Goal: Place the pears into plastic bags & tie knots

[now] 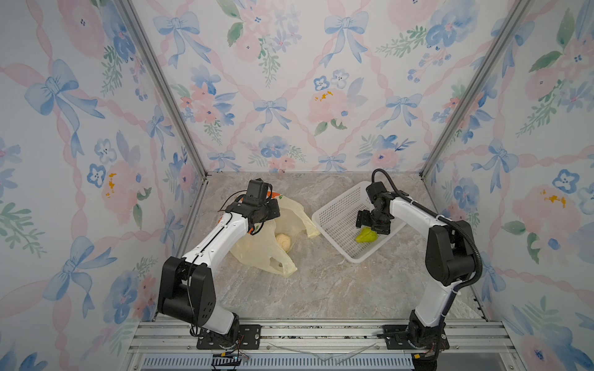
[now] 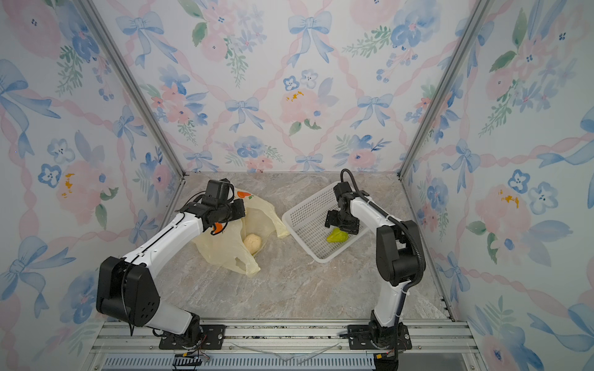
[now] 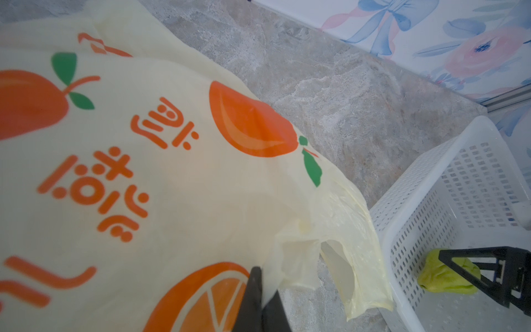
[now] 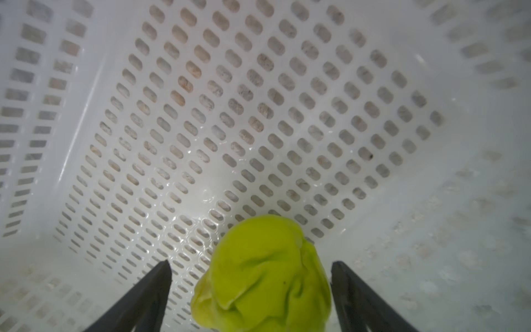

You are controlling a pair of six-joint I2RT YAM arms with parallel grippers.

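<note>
The cream plastic bag (image 1: pixel 252 252), printed with orange fruit and letters, lies at the left of the table with its mouth spread toward the front. Inside that mouth rests a pale round pear (image 1: pixel 283 241). My left gripper is shut on the bag's film, which shows pinched at its fingertips. In the white basket (image 1: pixel 339 238) sits a lumpy, wrinkled yellow-green vegetable. My right gripper reaches down into the basket, open, its fingers (image 4: pixel 354 298) on either side of the vegetable, with no grip visible.
The basket's raised perforated walls (image 3: pixel 426 182) surround the right gripper. One bag handle (image 3: pixel 359 276) lies close to the basket's left rim. Bare table (image 1: pixel 321 284) extends along the front, and patterned walls enclose the back and sides.
</note>
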